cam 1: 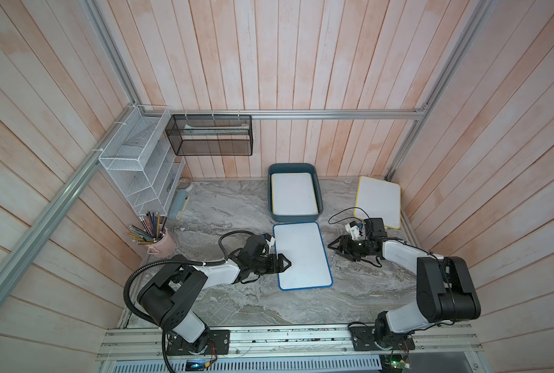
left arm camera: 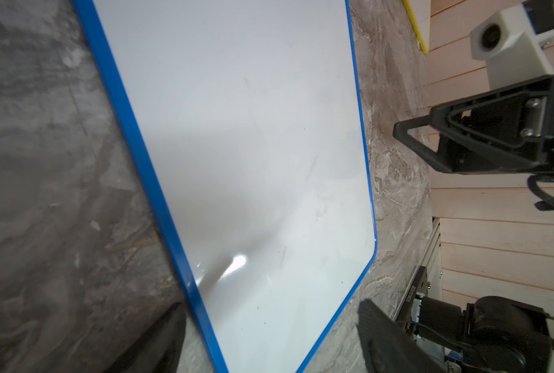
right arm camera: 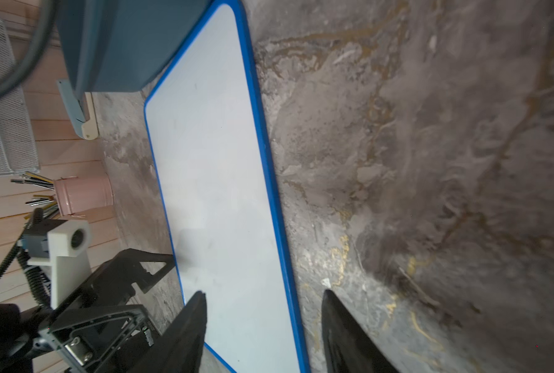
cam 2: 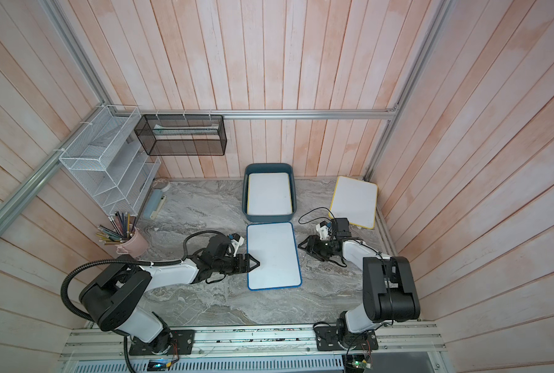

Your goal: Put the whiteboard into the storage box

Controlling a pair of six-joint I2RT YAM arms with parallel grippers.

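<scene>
A whiteboard with a blue edge (cam 1: 305, 255) lies flat on the table, its far end close to the front wall of the teal storage box (cam 1: 295, 218). Inside that box lies a yellow-edged whiteboard (cam 1: 293, 192). My left gripper is open over the blue-edged board's left side, its blurred fingers (left arm camera: 155, 345) apart with the board's near corner visible between them. On the other side, my right gripper stands open close to the board's right edge, one finger (right arm camera: 186, 329) over the white surface and the other over bare table. Neither holds anything.
Another yellow-edged whiteboard (cam 1: 378, 200) lies at the back right, behind the right arm. A pink pen cup (cam 1: 161, 245) and white mesh shelves (cam 1: 140, 168) stand at the left. Bare table shows in front of the blue-edged board.
</scene>
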